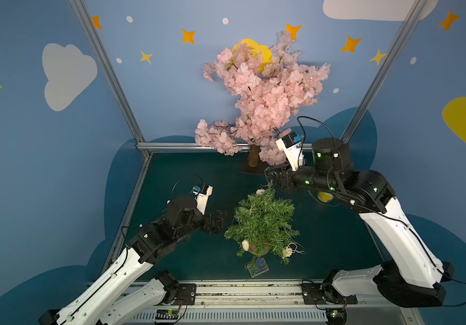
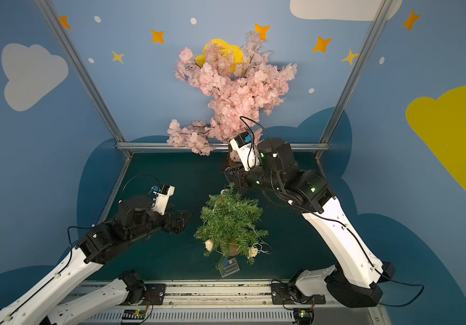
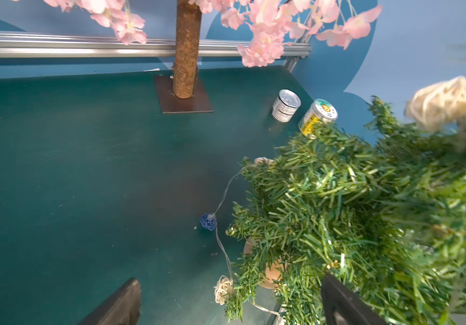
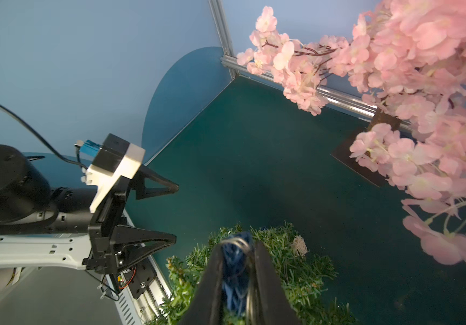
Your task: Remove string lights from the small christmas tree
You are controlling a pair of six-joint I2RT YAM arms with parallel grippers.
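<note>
The small christmas tree [image 1: 262,222] [image 2: 230,216] stands in the middle, its string lights with cream rattan balls [image 1: 245,244] [image 3: 223,289] and a blue ball [image 3: 207,221] around it, and a clear box [image 1: 257,268] at its front. My right gripper [image 1: 276,176] is up above the tree's back, shut on a blue ball of the string lights [image 4: 235,262]. My left gripper [image 1: 219,221] stands open just left of the tree, in the left wrist view with branches near its right finger.
A pink blossom tree [image 1: 265,92] on a brown plate [image 3: 189,105] stands at the back, close to my right arm. Two cans [image 3: 285,105] [image 3: 317,116] stand at the back right. The green floor [image 3: 81,162] left of and behind the christmas tree is clear.
</note>
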